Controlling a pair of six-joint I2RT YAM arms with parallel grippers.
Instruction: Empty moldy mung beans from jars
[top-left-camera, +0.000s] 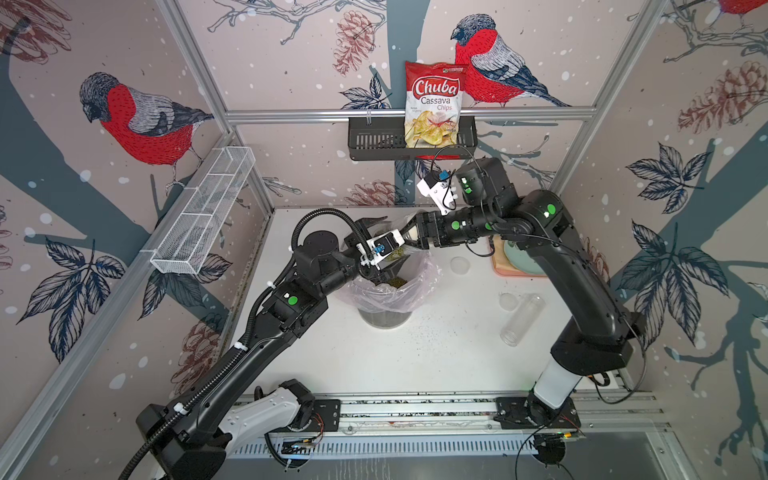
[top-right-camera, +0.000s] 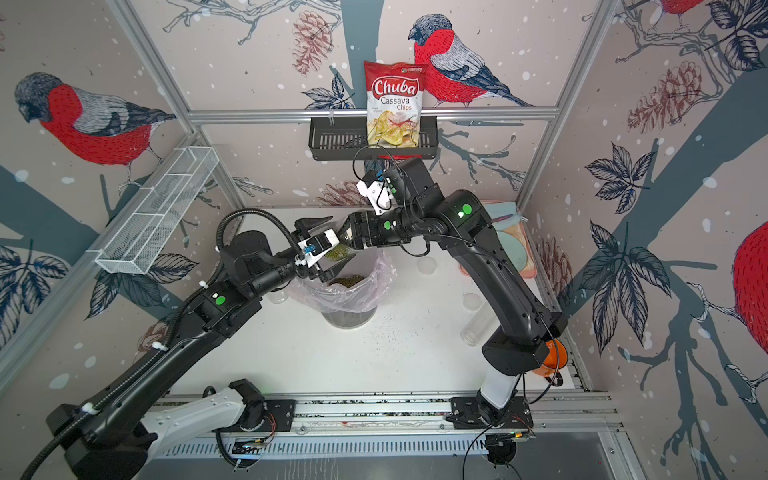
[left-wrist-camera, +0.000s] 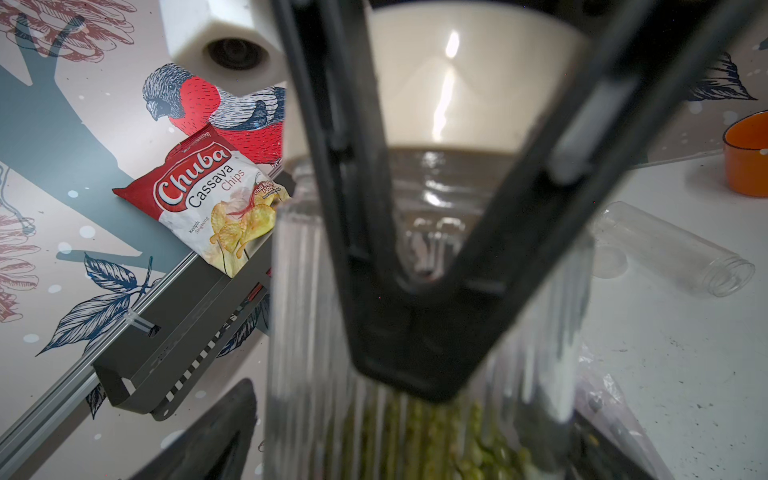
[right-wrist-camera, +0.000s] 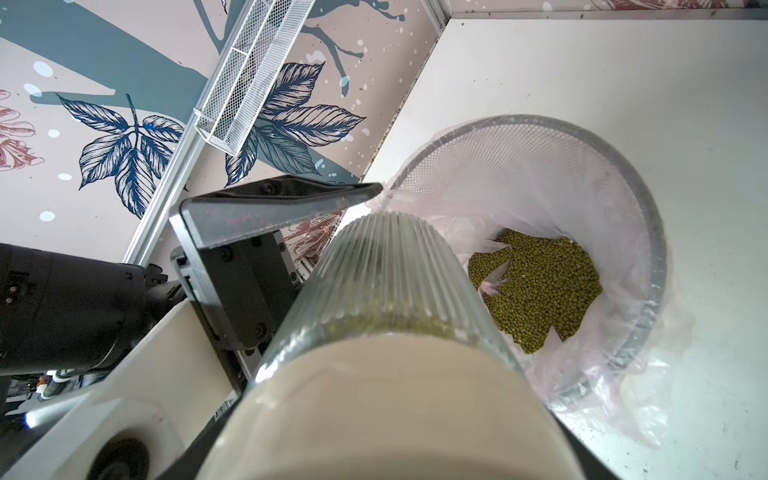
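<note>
A ribbed clear jar (right-wrist-camera: 384, 272) with a cream lid (left-wrist-camera: 472, 72) and green beans low inside is held up over the bin. My right gripper (top-left-camera: 412, 233) is at the lid end; whether it grips cannot be seen clearly, as the lid hides its fingers in its wrist view. My left gripper (top-left-camera: 388, 252) stands open beside the jar's body, its fingers apart. The bag-lined mesh bin (right-wrist-camera: 648, 232) below holds a pile of mung beans (right-wrist-camera: 544, 288).
An empty clear jar (top-left-camera: 521, 320) lies on the right of the table (top-left-camera: 448, 344), near loose round lids (top-left-camera: 460, 265). Behind are an orange tray with plates (top-left-camera: 520, 257); an orange mug (left-wrist-camera: 745, 156) stands at the right. A chips bag (top-left-camera: 433, 104) sits on the back shelf.
</note>
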